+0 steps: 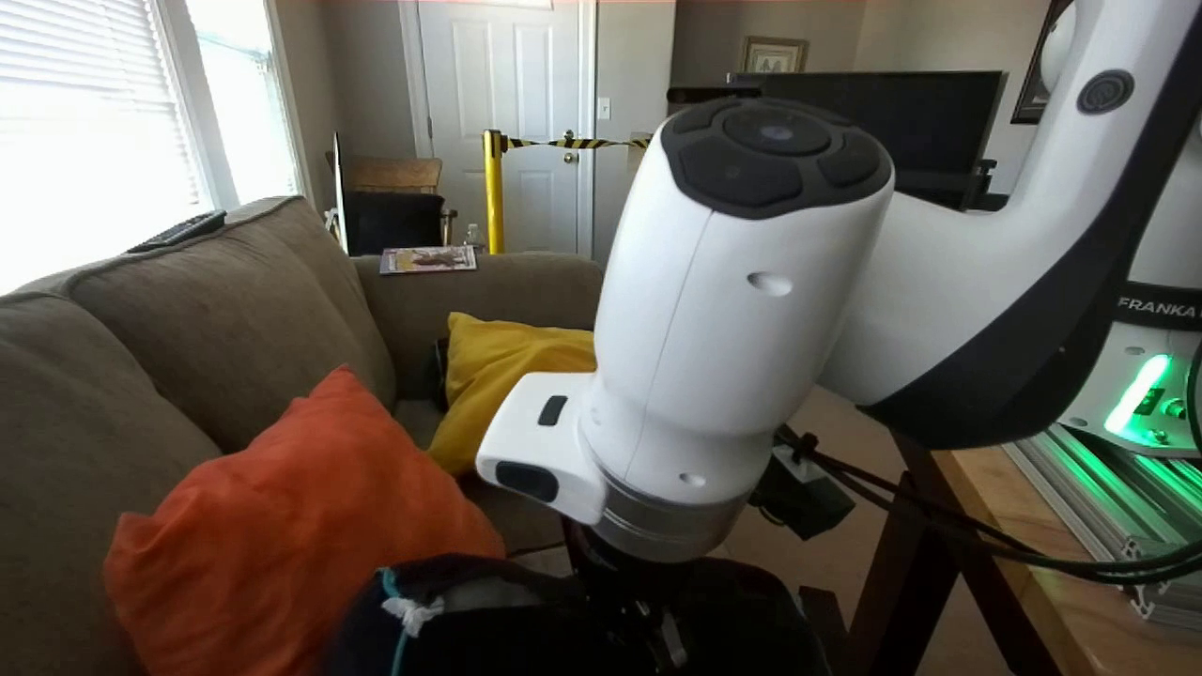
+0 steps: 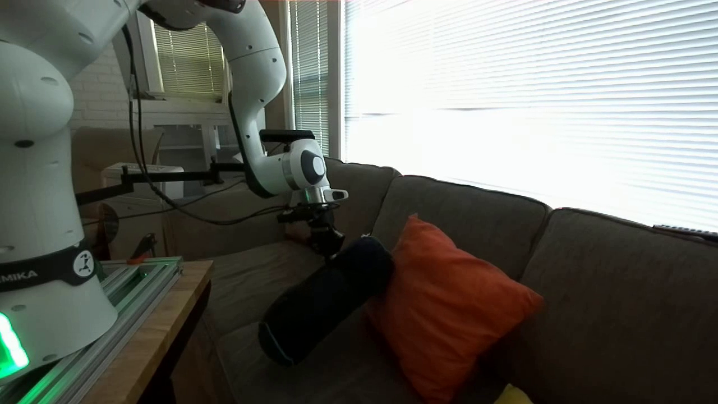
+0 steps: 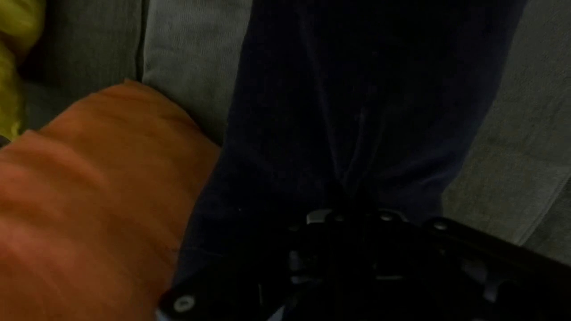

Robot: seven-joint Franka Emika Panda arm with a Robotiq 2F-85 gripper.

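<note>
A dark navy bolster-shaped pillow (image 2: 330,296) slants over the sofa seat, its upper end against the orange pillow (image 2: 444,296). My gripper (image 2: 333,255) is at its upper side, shut on a fold of its fabric. In the wrist view creases in the navy cloth (image 3: 342,107) run together toward the gripper, whose fingertips are too dark to make out well. In exterior view 1 the dark pillow (image 1: 485,608), with teal piping and a white knot, fills the bottom edge, partly cut off. Whether its lower end touches the seat I cannot tell.
Behind the arm, a yellow pillow (image 1: 501,372) lies at the sofa's far end. The backrest (image 2: 464,212) bounds one side; a wooden table (image 1: 1014,518) carrying the robot base stands opposite. Bare seat (image 2: 249,283) shows left of the dark pillow.
</note>
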